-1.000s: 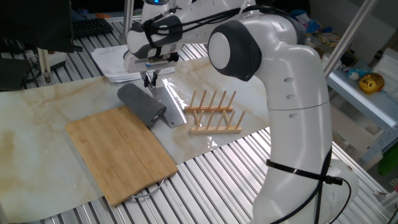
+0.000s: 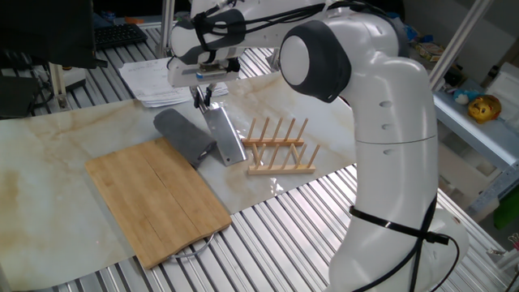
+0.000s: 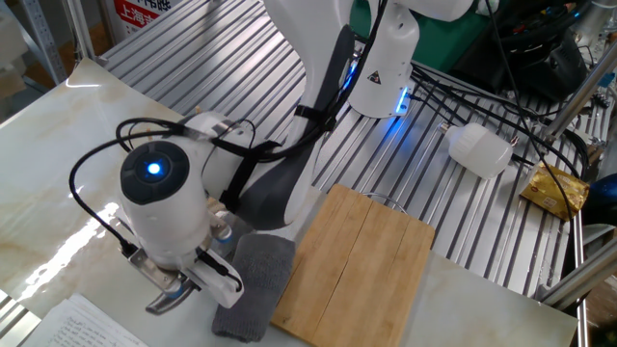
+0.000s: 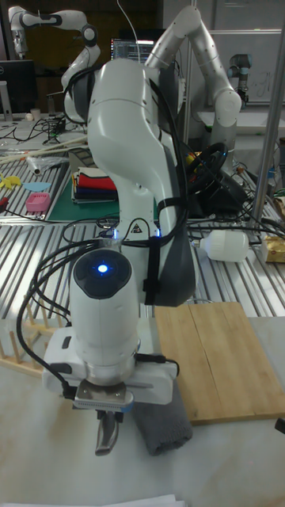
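A cleaver with a broad silver blade [image 2: 224, 136] slants down from my gripper [image 2: 203, 96] in exterior view 1, between the grey towel roll and the wooden rack. Its handle runs up between the dark fingers, and the gripper appears shut on it. In exterior view 3 the metal handle [image 4: 106, 434] pokes out below the gripper's body, toward the camera, with the blade hidden. Exterior view 2 shows the handle end [image 3: 170, 300] beside the hand. Whether the blade's lower end touches the table is hard to tell.
The rolled grey towel [image 2: 185, 136] lies close beside the blade, against a wooden cutting board [image 2: 158, 199]. A pegged wooden rack [image 2: 280, 154] stands on the other side. Papers [image 2: 150, 83] lie behind the gripper. The marble-patterned tabletop [image 2: 49, 186] is clear left of the board.
In exterior view 1 the gripper has moved a little up and to the right. The cleaver has shifted slightly with it, while towel, board and rack stay put.
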